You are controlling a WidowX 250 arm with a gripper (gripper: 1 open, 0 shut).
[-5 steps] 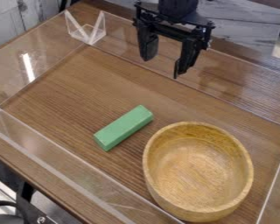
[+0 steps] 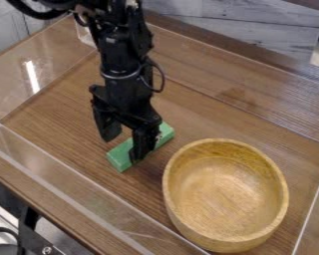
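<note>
My black gripper (image 2: 128,135) is low over a green rectangular block (image 2: 124,155) left of centre, its open fingers around the block's upper part. The arm hides part of the block. A yellow oval bowl (image 2: 223,199) stands to the right of the block, at the lower right.
The wooden table (image 2: 242,100) is mostly clear at the back right and on the left. A clear, small object (image 2: 85,32) at the back left is partly behind the arm. A marble-like wall runs along the back.
The arm has come down and forward from the back of the table to the green block. The block and bowl look unmoved.
</note>
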